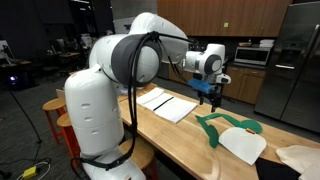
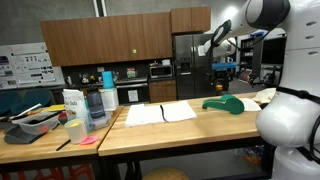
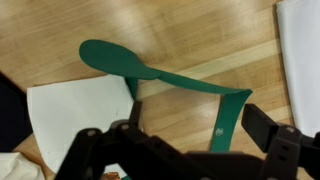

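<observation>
A dark green, flat, strap-like thing (image 3: 190,80) lies bent on the wooden table in the wrist view, with a rounded, spoon-shaped end (image 3: 105,57) at upper left. From exterior view 1, its green shape (image 1: 210,132) spreads around the left and back of a white sheet (image 1: 243,144). Above the table, towards the back, hangs my gripper (image 1: 211,98), clear of the surface. In the wrist view the gripper is open, its fingers wide apart, with nothing held between them; the strap lies on the table below that gap.
White sheets (image 1: 167,104) lie at the table's left. Black cloth (image 1: 277,170) and a cream piece (image 1: 300,157) occupy the right front. Stools (image 1: 67,130) stand left of the table. Bare wood (image 1: 170,138) shows in the middle.
</observation>
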